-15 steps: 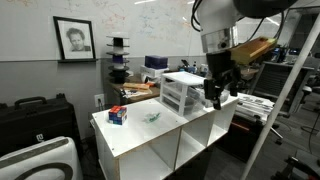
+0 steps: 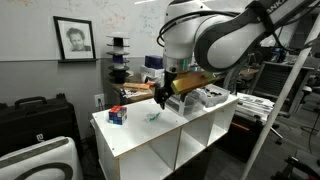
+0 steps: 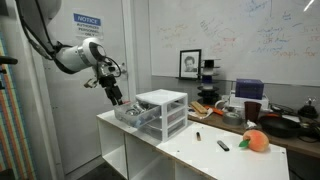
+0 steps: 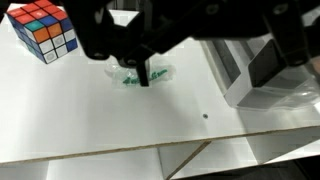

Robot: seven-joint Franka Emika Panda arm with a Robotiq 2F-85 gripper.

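My gripper is open above the white shelf top [image 4: 110, 115], with nothing held between its fingers. In the wrist view, a crumpled clear packet with green in it [image 4: 150, 76] lies partly behind the left finger. A Rubik's cube [image 4: 45, 32] rests at the upper left of that view, and the edge of a clear plastic bin [image 4: 275, 95] shows at the right. From the first exterior view, the gripper [image 2: 172, 98] hangs over the shelf, to the right of the packet [image 2: 153, 117] and the cube [image 2: 117, 115].
A clear drawer unit with a white top [image 3: 163, 97] stands on the shelf, one drawer [image 3: 135, 116] pulled out near the arm. Beyond it are an orange round object [image 3: 254, 141] and several markers. Bare surface surrounds the packet, up to the shelf's open edge.
In the first exterior view, the arm has swung left and the gripper has come from the drawer unit's side toward the packet. The cube and packet have not moved.
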